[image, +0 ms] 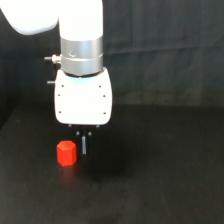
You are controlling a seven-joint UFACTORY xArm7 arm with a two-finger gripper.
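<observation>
On the dark surface stands a small red block [66, 153], upright, with its faceted front showing. Just to its right in the picture, the narrow fingers of my gripper [84, 144] hang down from the white hand [83, 98]. The fingertips reach about as low as the block's middle in the image. Dark gaps and thin parts make it hard to see whether the fingers are apart or together. No object shows between the fingers, and the block looks to be outside them. How far they are from it in depth is unclear.
A plain black table [160, 180] spreads around the block, with free room to the right and in front. Behind it hangs a dark cloth backdrop [160, 55]. No other objects are in view.
</observation>
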